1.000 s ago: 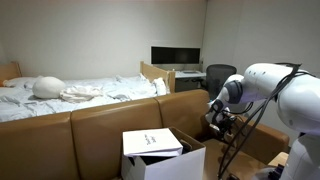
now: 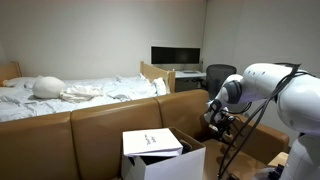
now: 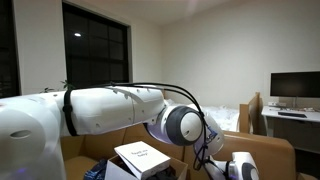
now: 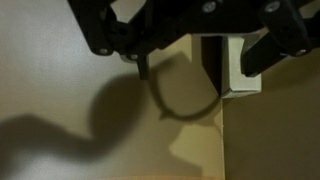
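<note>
My gripper stands open in the wrist view, one dark finger on each side of a wide gap. A small pale box-like piece (image 4: 238, 70) with a dark side lies in that gap, close beside the right finger; I cannot tell whether they touch. In exterior view 1 the gripper (image 2: 218, 117) is low at the right, in front of the brown couch back (image 2: 100, 130). White and black parts of the arm partly hide it there. What the pale piece is cannot be made out.
An open white box (image 2: 165, 165) stands in front of the couch, with a white printed box (image 2: 152, 141) on top. Behind the couch are a bed with white sheets (image 2: 90, 90) and a desk with a monitor (image 2: 176, 56). The couch's left part is clear.
The gripper end of the arm has shifted very slightly in exterior view 1 over the last second. The boxes and the couch stay as they were.
</note>
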